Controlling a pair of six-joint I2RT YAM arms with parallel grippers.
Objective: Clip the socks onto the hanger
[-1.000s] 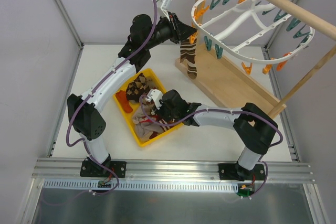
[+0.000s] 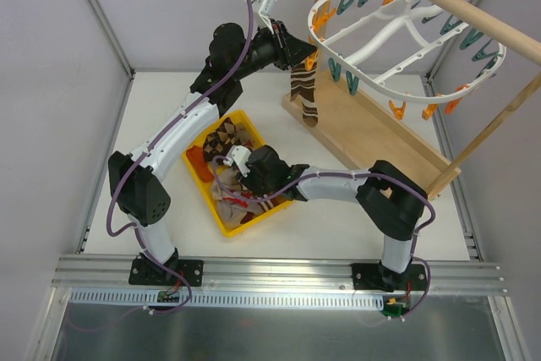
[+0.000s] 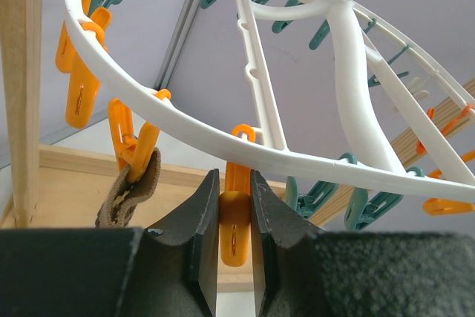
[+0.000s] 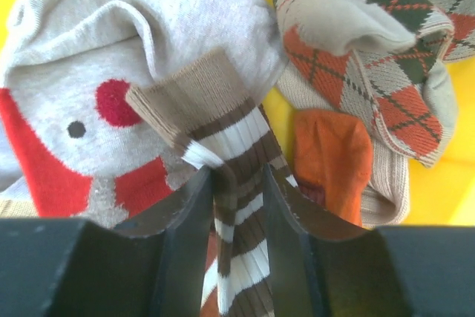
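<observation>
In the left wrist view my left gripper is shut on an orange clip (image 3: 236, 220) hanging from the white hanger rim (image 3: 174, 120). A brown sock (image 3: 130, 187) hangs from an orange clip beside it; from above, this striped sock (image 2: 304, 95) drops below the hanger. My right gripper is down in the sock basket, its fingers apart around a brown-and-white striped sock (image 4: 234, 142). The sock's cuff stands up past the fingertips, and a fold lies between them. How firmly the fingers touch it cannot be told.
The yellow basket (image 2: 221, 230) also holds a grey sock with a red-and-white face (image 4: 111, 102), an argyle sock (image 4: 404, 113) and an orange sock (image 4: 334, 157). A wooden frame (image 2: 385, 137) carries the hanger. White table (image 2: 330, 238) lies bare right of the basket.
My right gripper has moved left and slightly down over the basket, its arm following. The left arm, the hanger and the hanging sock have stayed still.
</observation>
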